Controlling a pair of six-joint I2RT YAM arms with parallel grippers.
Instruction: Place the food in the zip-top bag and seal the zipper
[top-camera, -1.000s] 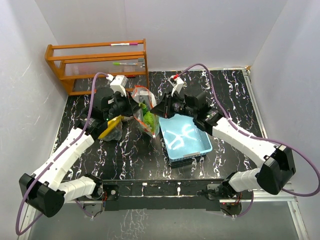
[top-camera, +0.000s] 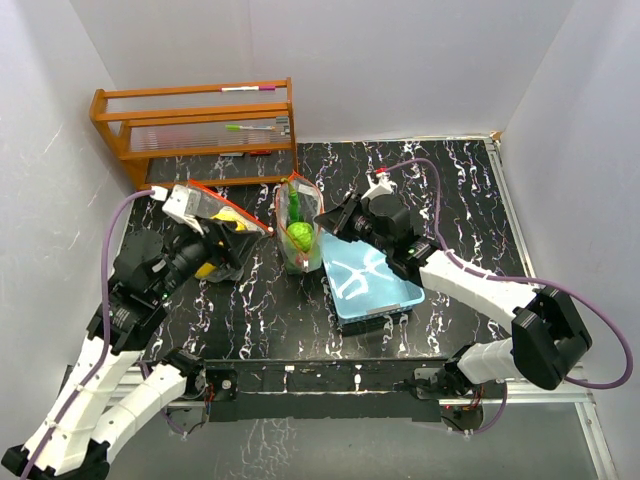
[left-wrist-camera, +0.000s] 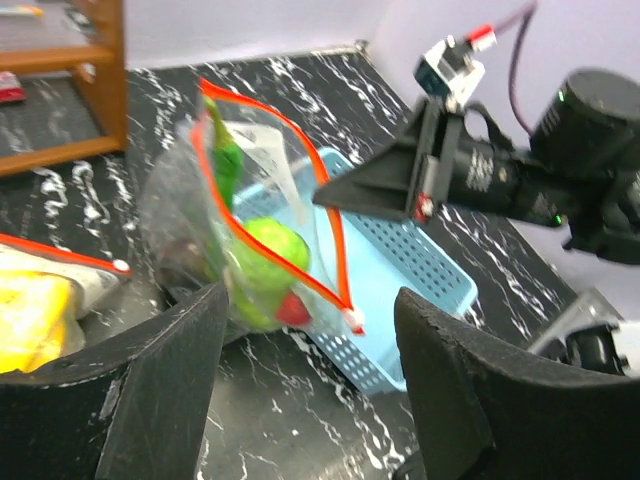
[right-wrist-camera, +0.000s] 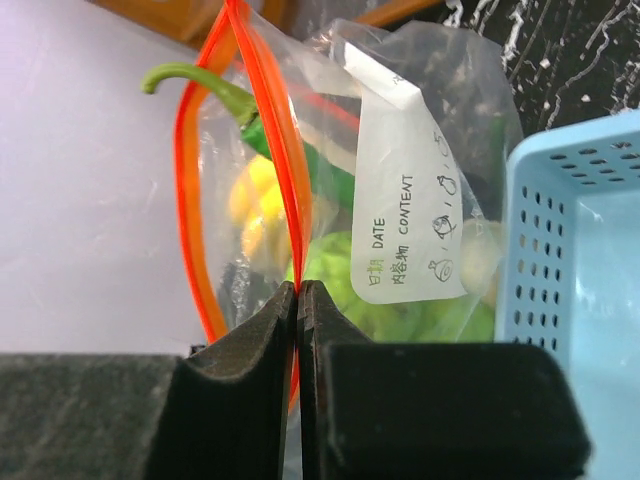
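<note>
A clear zip top bag (top-camera: 299, 262) with an orange zipper edge stands with its mouth spread. In it lie a green pepper (left-wrist-camera: 226, 162), a round green vegetable (left-wrist-camera: 267, 262) and something red (left-wrist-camera: 293, 309) low at the front. My right gripper is shut on the orange rim at the bag's right side. My left gripper has its fingers partly open and nothing between them. It hangs left of the bag in the top view, clear of the rim.
A second orange-edged bag with yellow food (left-wrist-camera: 38, 318) lies at the left, partly under my left arm. The blue basket (top-camera: 365, 285) right of the bag looks empty. A wooden rack (top-camera: 200, 125) stands behind. Front tabletop is bare.
My left gripper has moved left and away from the bag, and now stands open. My right gripper stays near the rim, slightly to the right. The bag's mouth has turned and stands more upright.
</note>
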